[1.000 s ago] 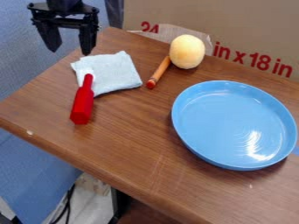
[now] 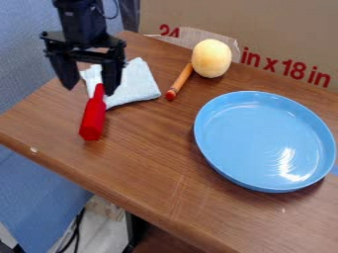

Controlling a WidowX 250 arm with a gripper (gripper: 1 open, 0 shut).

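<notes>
The dark gripper (image 2: 87, 69) hangs at the upper left, its two fingers spread apart, above the top end of a red object (image 2: 93, 119) lying lengthwise on the wooden table (image 2: 145, 178). A white folded cloth (image 2: 132, 84) lies partly behind the gripper. An orange stick (image 2: 180, 81) with a red tip lies to the right of the cloth, and a pale yellow round object (image 2: 211, 58) sits at the back.
A large blue plate (image 2: 263, 140) takes up the right side of the table. A cardboard box (image 2: 284, 40) stands behind. The table's left edge borders blue fabric; the front middle is clear.
The gripper has moved down and toward the front, coming over the cloth and the red object's upper end. The objects on the table have not visibly moved.
</notes>
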